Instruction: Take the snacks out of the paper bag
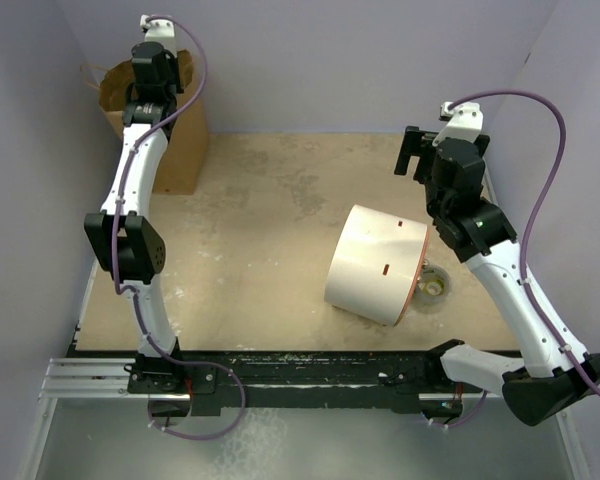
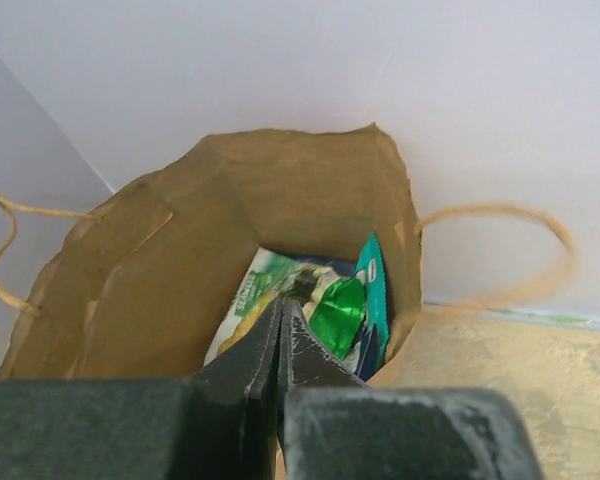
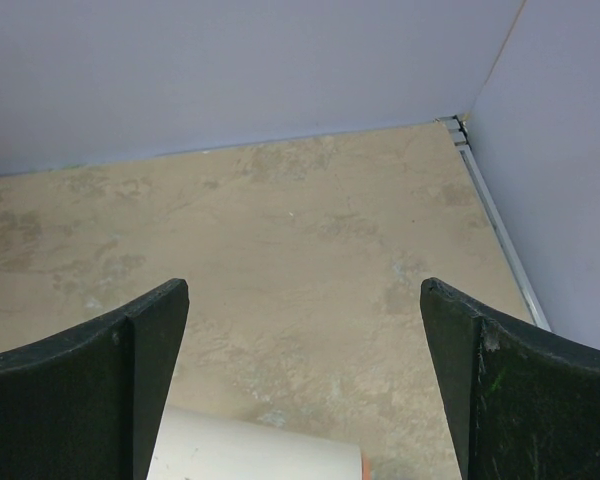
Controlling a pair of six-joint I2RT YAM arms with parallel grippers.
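The brown paper bag (image 1: 185, 150) stands upright and open-mouthed in the far left corner of the table. Inside it, in the left wrist view, lie snack packets: one mostly white and green (image 2: 242, 310), a bright green one (image 2: 338, 315) and a teal one (image 2: 373, 285). My left gripper is shut with nothing between its fingers, its tips at the bag's mouth in front of the packets. The bag's lower inside is hidden. Above the right side of the table my right gripper is wide open and empty.
A large white cylinder (image 1: 377, 265) lies on its side near the table's front, right of the middle. Beside it sits a small clear round item (image 1: 433, 285). Grey walls (image 1: 310, 65) enclose the table; its centre and back are otherwise bare.
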